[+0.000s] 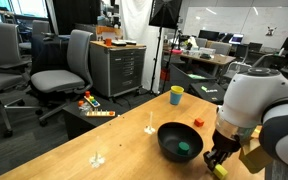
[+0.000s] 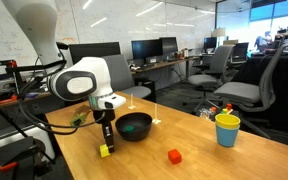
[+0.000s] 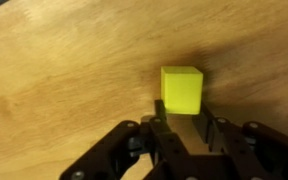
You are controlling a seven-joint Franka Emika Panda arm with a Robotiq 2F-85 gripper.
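Observation:
A small yellow block point(image 3: 182, 89) sits between the fingertips in the wrist view. My gripper is shut on it, just above the wooden table. In exterior view 2 the yellow block point(image 2: 105, 151) shows under the gripper point(image 2: 108, 146), near the table's front left part. Beside the gripper stands a black bowl point(image 1: 164, 140) with a green object point(image 1: 183, 147) in it. Whether the block touches the table I cannot tell.
A red block point(image 2: 174, 156) lies on the table, and a blue and yellow cup point(image 2: 227, 130) stands farther along. A thin white stand point(image 1: 150, 125) rises behind the bowl. The table's middle is mostly bare.

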